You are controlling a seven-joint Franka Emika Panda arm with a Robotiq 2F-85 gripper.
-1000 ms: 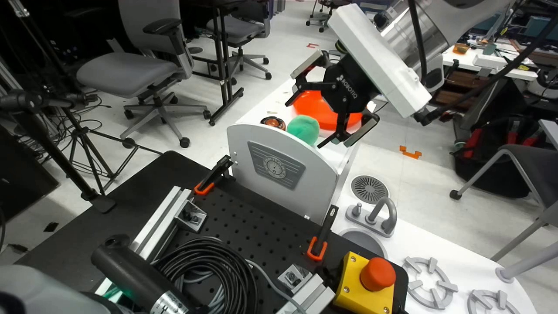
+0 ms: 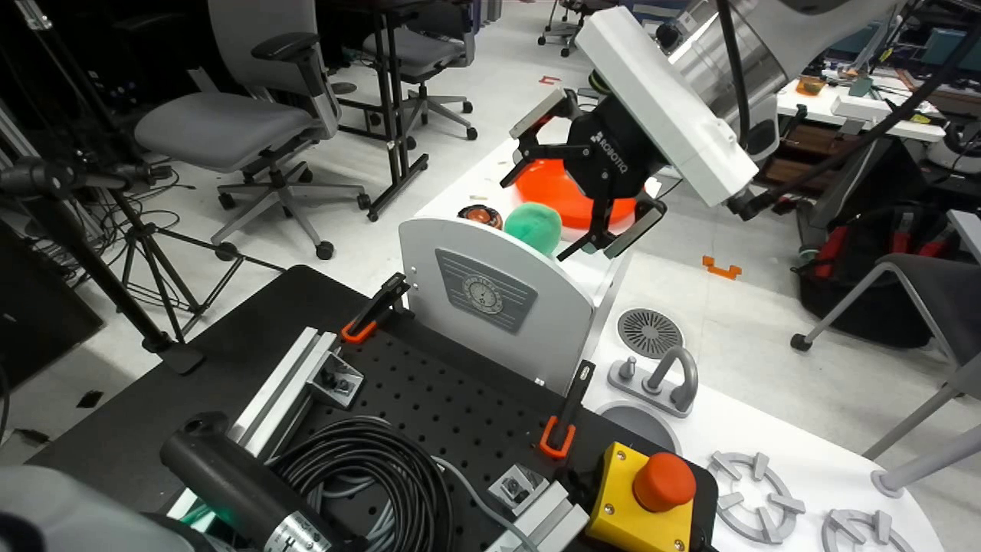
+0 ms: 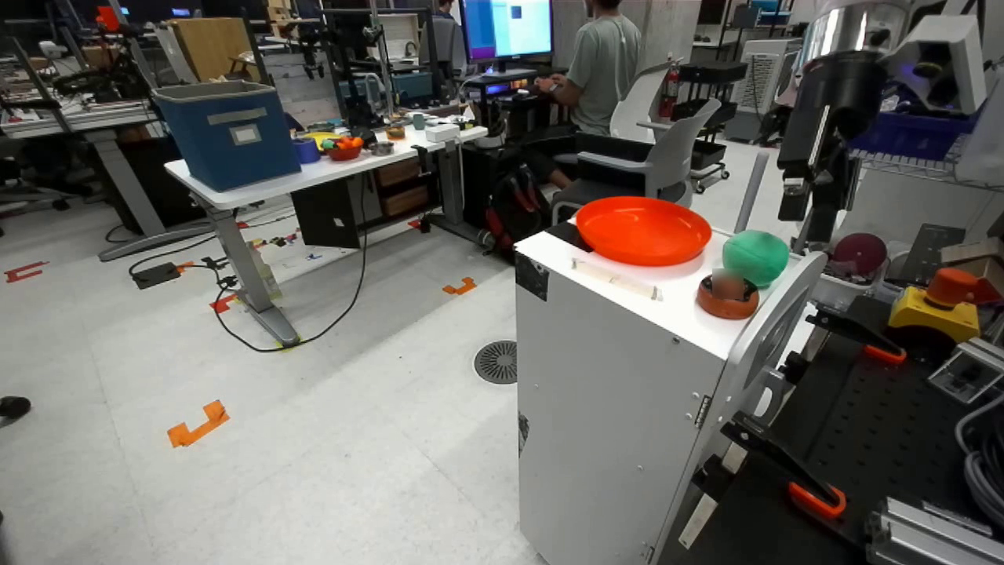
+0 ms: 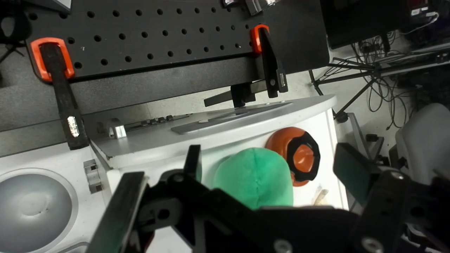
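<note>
My gripper (image 2: 561, 216) hangs tilted above the white cabinet top, its fingers spread wide with nothing held between them. Below it rests a green soft ball-like toy (image 4: 253, 179), seen between the open fingers in the wrist view. Touching or very near it is a small orange-brown round object (image 4: 283, 141) with a dark ring on it. A wide red-orange plate (image 3: 642, 235) lies on the same top, and the gripper partly covers it in exterior view 1.
A grey upright panel (image 2: 497, 294) rises along the cabinet's edge beside the toy. Black clamps with orange pads (image 2: 558, 440) stand on the dark perforated table (image 2: 414, 377). A toy faucet (image 2: 676, 377) and a yellow box with a red button (image 2: 644, 497) are nearby.
</note>
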